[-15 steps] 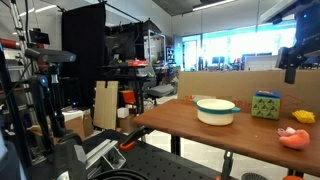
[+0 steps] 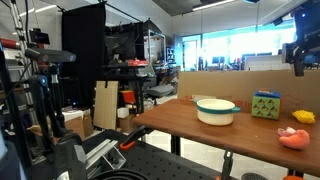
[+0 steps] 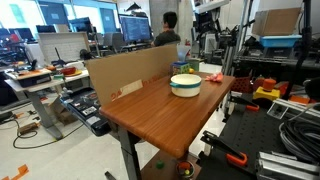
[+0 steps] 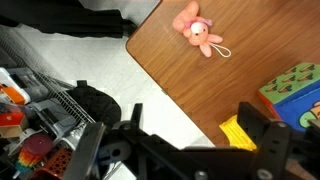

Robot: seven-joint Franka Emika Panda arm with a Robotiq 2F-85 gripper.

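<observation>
High over the right end of the wooden table (image 2: 185, 122), my gripper (image 2: 299, 70) hangs clear of everything. In the wrist view the gripper is open, its dark fingers wide apart with nothing between them. A pink plush toy (image 4: 198, 28) lies on the table near the top of that view. At the right is a box (image 4: 293, 92) with green, blue and red sides. Beside it lies a yellow object (image 4: 238, 134), partly covered by a finger. A white bowl (image 2: 216, 116) with a green rim stands farther left, out of the wrist view.
A brown panel (image 2: 235, 89) rises along the table's back edge. Bare tabletop stretches in front of the bowl (image 3: 185, 90). Beyond the table edge, the wrist view shows white floor, a black bag (image 4: 88, 104) and a wire basket with several items.
My gripper has shifted slightly up and to the right in exterior view 1. The toy, box, yellow object and bowl have stayed where they were.
</observation>
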